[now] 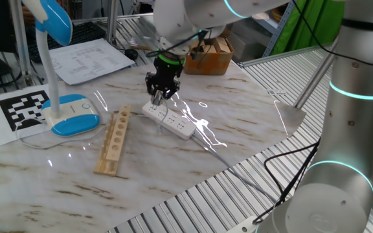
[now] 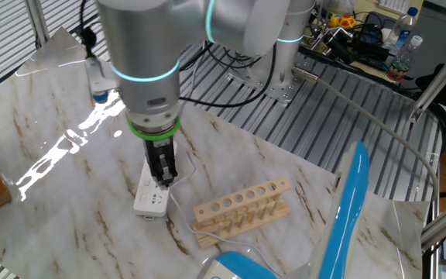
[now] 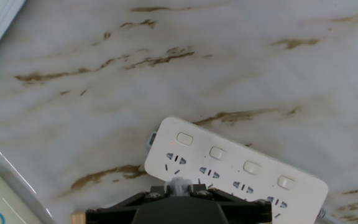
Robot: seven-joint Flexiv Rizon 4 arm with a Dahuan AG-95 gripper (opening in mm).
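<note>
My gripper points down over the end of a white power strip lying on the marble table. In the wrist view a small pale grey plug sits between the fingertips, and the gripper appears shut on it. The thin cable runs from the fingertips across the strip toward the desk lamp. The strip shows a row of switches beside its sockets. From exterior view 2, the gripper hides part of the strip. Whether the plug's pins are inside a socket, I cannot tell.
A wooden test-tube rack stands between lamp and strip. At the back are papers and a cardboard box. The strip's grey cord crosses the table's edge. Open marble lies at the front.
</note>
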